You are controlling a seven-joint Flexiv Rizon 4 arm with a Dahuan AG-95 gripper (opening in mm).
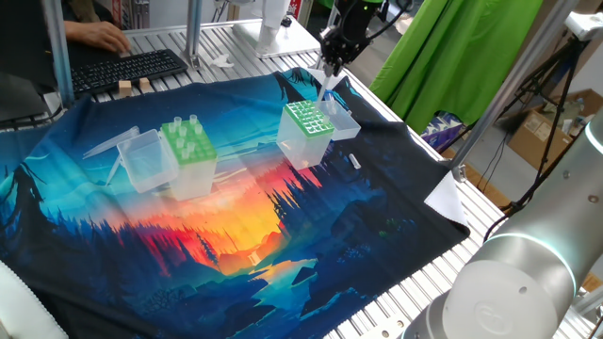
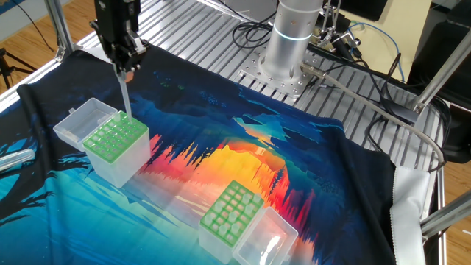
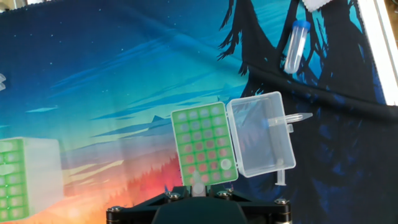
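A clear pipette tip (image 2: pixel 125 94) hangs nearly upright beneath my gripper (image 2: pixel 121 68), which is shut on its upper end. Its lower end overlaps the green top of a frosted tip box (image 2: pixel 116 140), near one edge. Whether it touches the grid or enters a hole cannot be told. In the wrist view the tip (image 3: pixel 198 181) shows just ahead of the gripper, over the near edge of the green grid (image 3: pixel 204 143). A second green-topped box (image 1: pixel 191 162) stands apart, with several clear tips (image 1: pixel 193 121) sticking up from it in exterior view 1.
An open clear lid (image 3: pixel 261 135) adjoins the nearer box. Loose tips (image 1: pixel 111 141) lie by the second box, and a blue-capped tube (image 3: pixel 297 46) rests on the cloth. Bare printed cloth (image 1: pixel 254 231) spreads out in front of the boxes.
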